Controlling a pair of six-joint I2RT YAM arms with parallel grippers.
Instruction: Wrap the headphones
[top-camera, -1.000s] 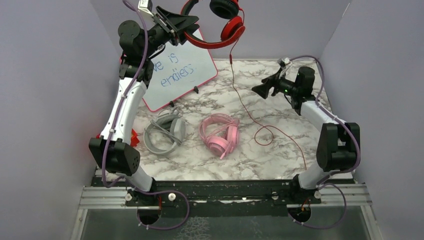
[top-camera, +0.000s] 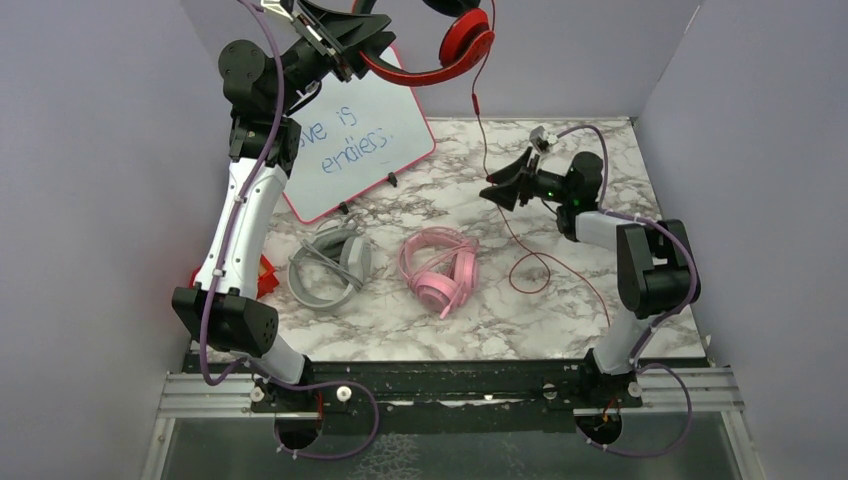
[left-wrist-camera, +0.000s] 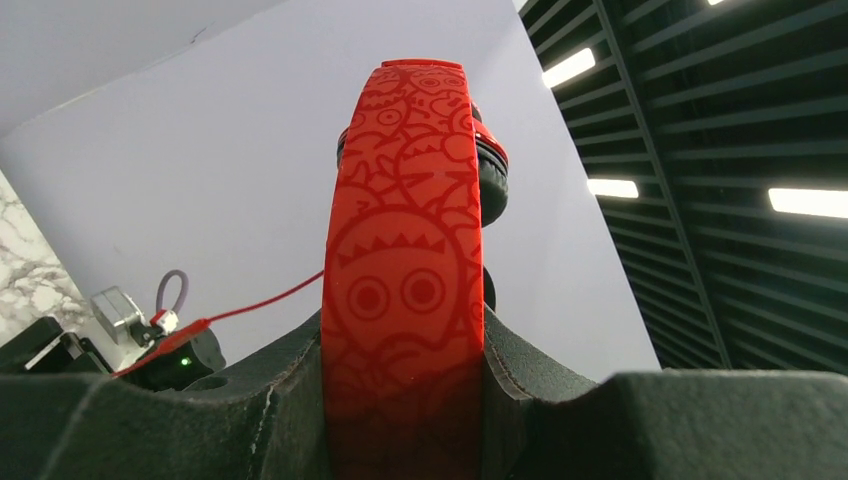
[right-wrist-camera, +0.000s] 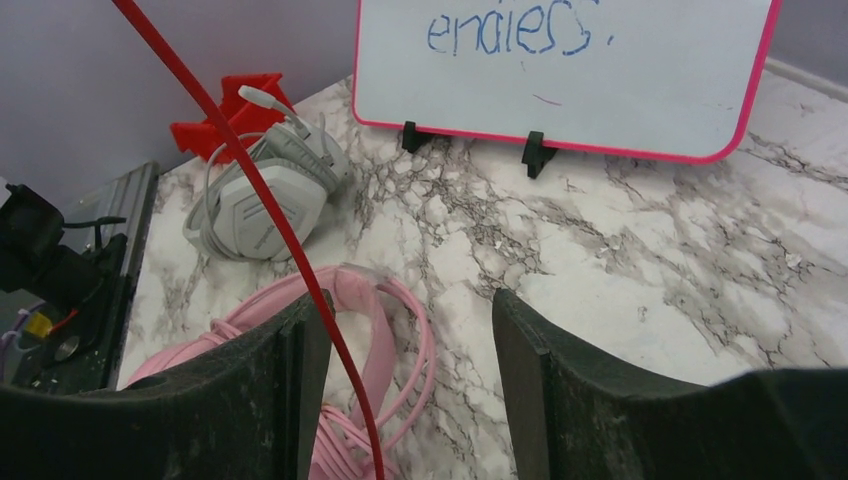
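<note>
My left gripper (top-camera: 360, 55) holds the red headphones (top-camera: 430, 75) high over the back of the table; in the left wrist view their patterned headband (left-wrist-camera: 400, 260) fills the space between the fingers. The red cable (top-camera: 477, 100) hangs from the headphones past my right gripper (top-camera: 496, 184) and lies in a loop on the marble table. In the right wrist view the fingers of my right gripper stand apart, and the cable (right-wrist-camera: 265, 195) runs diagonally across the left finger's side.
Grey headphones (top-camera: 355, 262) and pink headphones (top-camera: 450, 285) lie wrapped on the table. A whiteboard (top-camera: 340, 150) stands at the back left, with a red object (top-camera: 265, 275) at the left edge. The marble table (top-camera: 560, 310) is mostly clear on the right.
My right gripper has moved left to the hanging cable. The headphones in my left gripper have risen slightly in the top view, and the cable now hangs farther right.
</note>
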